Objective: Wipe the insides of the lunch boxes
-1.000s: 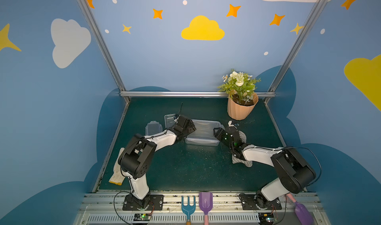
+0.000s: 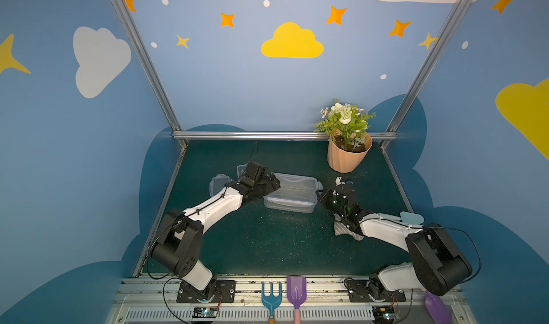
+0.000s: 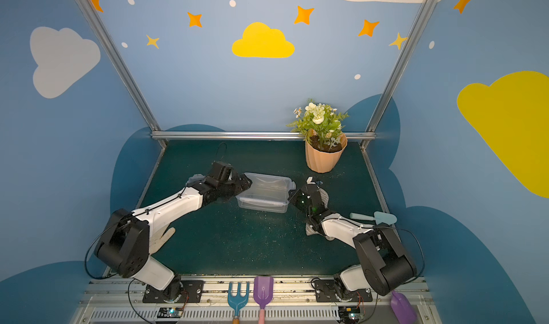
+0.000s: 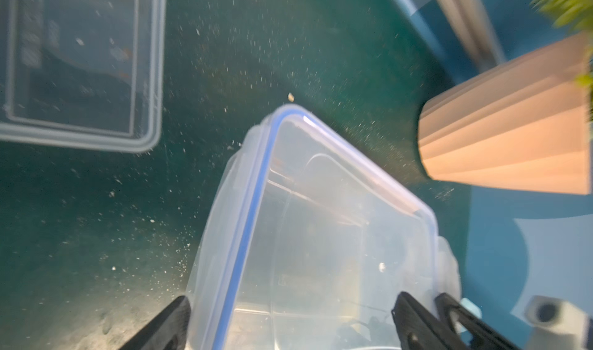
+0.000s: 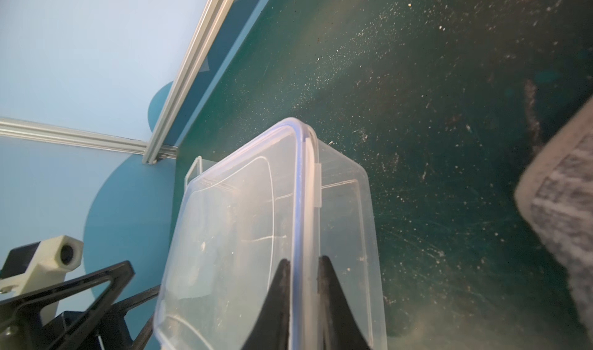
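Observation:
A large clear lunch box (image 2: 290,195) sits mid-table between both grippers. At its left end my left gripper is open, fingers either side of the box's rim area. At its right end my right gripper is shut on the rim, seen in the right wrist view. Behind my left arm, smaller clear containers (image 2: 220,187) lie at the left. A grey striped cloth (image 5: 562,202) lies beside the right gripper, partly under the arm.
A flowerpot (image 2: 347,158) stands at the back right. A pale glove (image 3: 163,238) lies by the left arm, and a light-blue tool (image 3: 384,217) at the right. The front middle of the table (image 2: 268,249) is clear.
Since about a second ago the box has shifted slightly toward the front left, and my left gripper has moved left. The left arm's elbow has swung left.

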